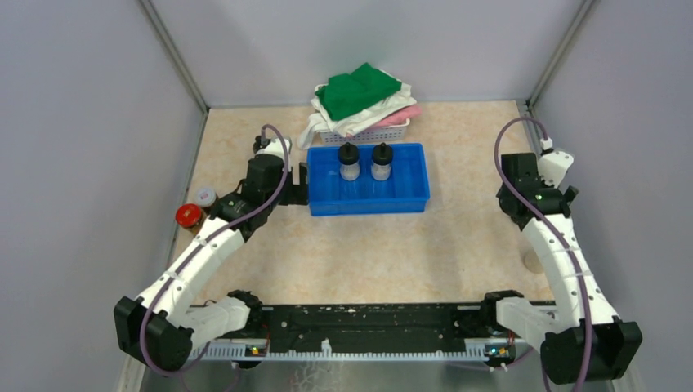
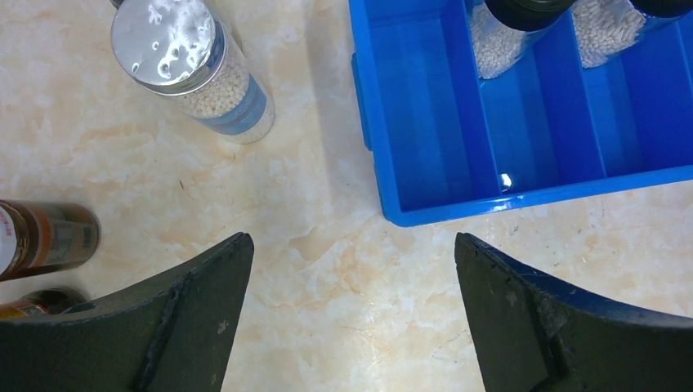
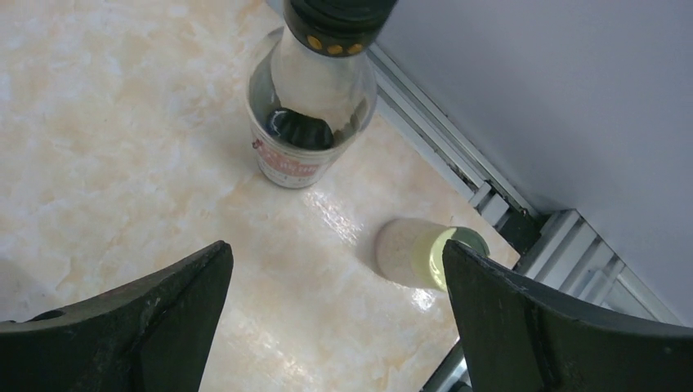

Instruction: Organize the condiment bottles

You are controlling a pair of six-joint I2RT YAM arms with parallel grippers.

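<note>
Two black-capped bottles (image 1: pixel 350 170) (image 1: pixel 381 170) stand in separate compartments of the blue box (image 1: pixel 368 207). My left gripper is open over bare table at the box's left front corner. Left of the box in the left wrist view stands a silver-lidded bottle of pale grains (image 2: pixel 237 106), apart from the fingers. A red-lidded jar (image 1: pixel 189 215) and a white-lidded jar (image 1: pixel 205 197) are at the table's left side. My right gripper is open with nothing between its fingers. Beyond its fingertips stands a clear black-capped bottle (image 3: pixel 286 159).
A pale cup-like object (image 3: pixel 404 253) lies beside the right finger, near the table's right edge and wall. Behind the box is a white basket (image 1: pixel 365 135) with a green cloth (image 1: pixel 358 91) on top. The table in front of the box is clear.
</note>
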